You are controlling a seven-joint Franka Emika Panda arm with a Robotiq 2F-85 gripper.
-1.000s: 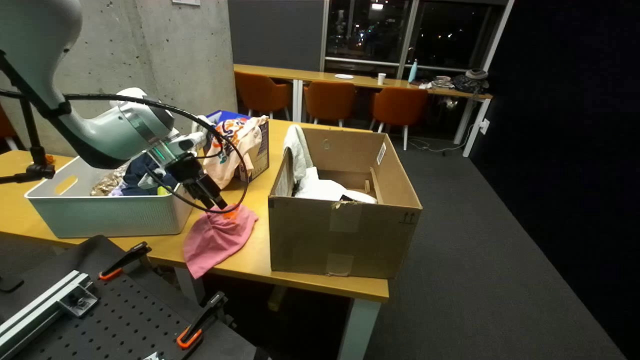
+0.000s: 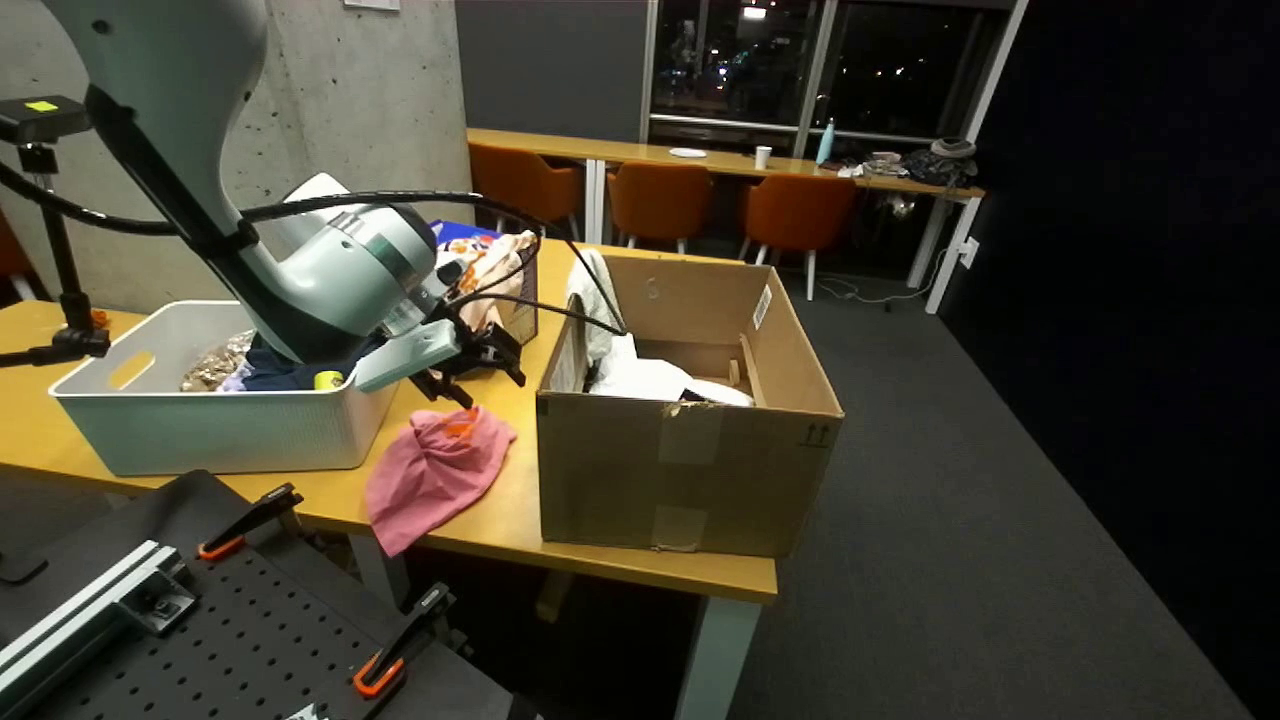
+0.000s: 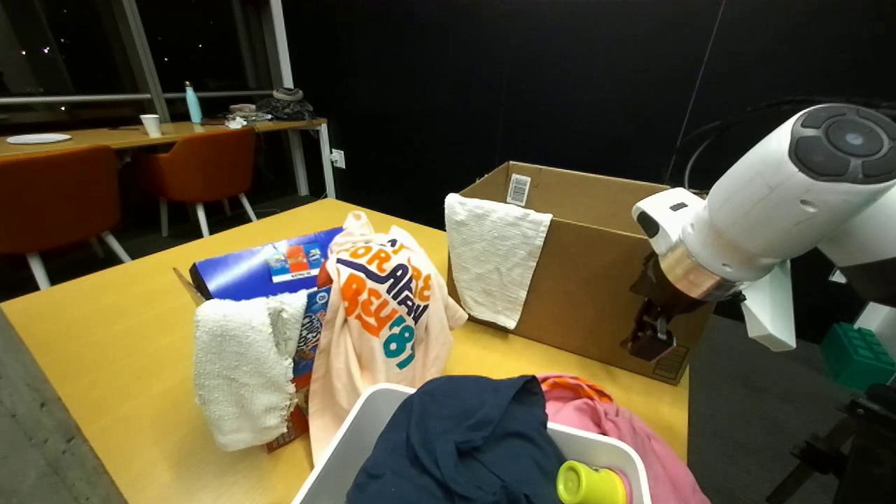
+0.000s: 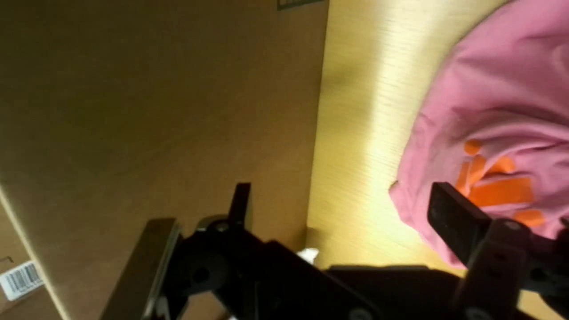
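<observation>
My gripper is open, its fingers wide apart with nothing between them. In exterior view 1 the gripper [image 2: 482, 370] hangs above the table, just past the pink cloth and left of the cardboard box. The pink cloth [image 2: 441, 474] with an orange print lies crumpled on the table, its front end hanging over the edge. In the wrist view the pink cloth [image 4: 496, 106] is on the right, and the brown side of the cardboard box [image 4: 160, 106] fills the left. White cloth [image 2: 642, 374] lies inside the open box [image 2: 672, 480].
A white bin [image 2: 240, 426] holding dark blue cloth [image 3: 458, 445] and a yellow item [image 3: 588, 483] stands beside the pink cloth. A white towel [image 3: 495, 256] drapes over the box wall. A peach printed cloth [image 3: 386, 311] covers boxes behind.
The arm has moved right, toward the cardboard box, and turned its wrist. Its fingers now show spread apart. The pink cloth and the box have stayed in place.
</observation>
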